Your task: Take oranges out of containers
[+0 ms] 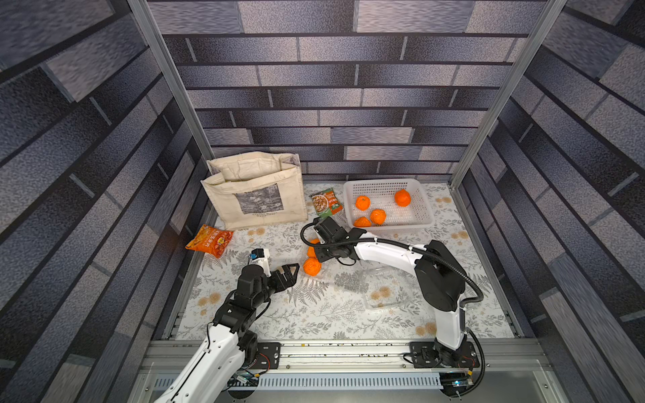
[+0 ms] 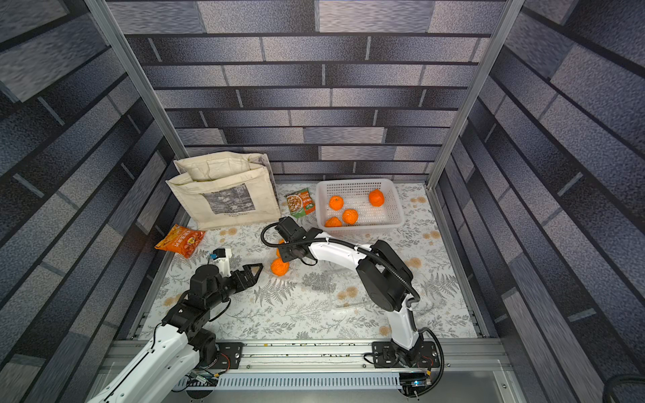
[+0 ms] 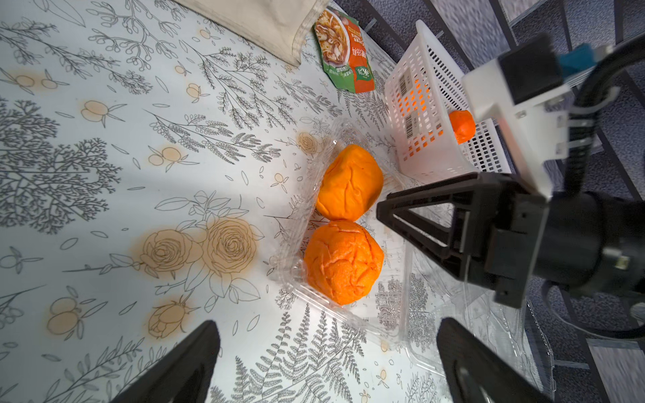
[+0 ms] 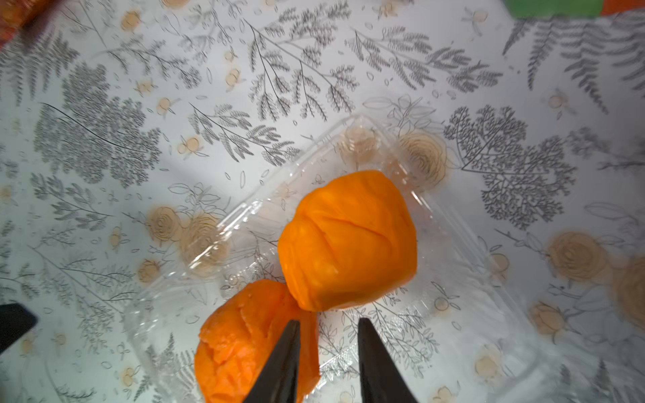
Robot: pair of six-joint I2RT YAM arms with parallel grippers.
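Two oranges (image 3: 342,262) (image 3: 349,181) lie in a clear plastic container (image 3: 403,315) on the patterned table. My right gripper is over them in the right wrist view, its fingertips close together with a narrow gap; I see nothing held between them, though their lower parts are out of frame. My left gripper is open, low to the near left of the container, with nothing between its fingers.
A white perforated basket (image 1: 410,218) holds several oranges at the back right. A cream bag (image 1: 255,174) stands at back left, a green packet (image 1: 326,201) beside the basket, an orange packet (image 1: 209,240) at left. The front-left table is fairly clear.
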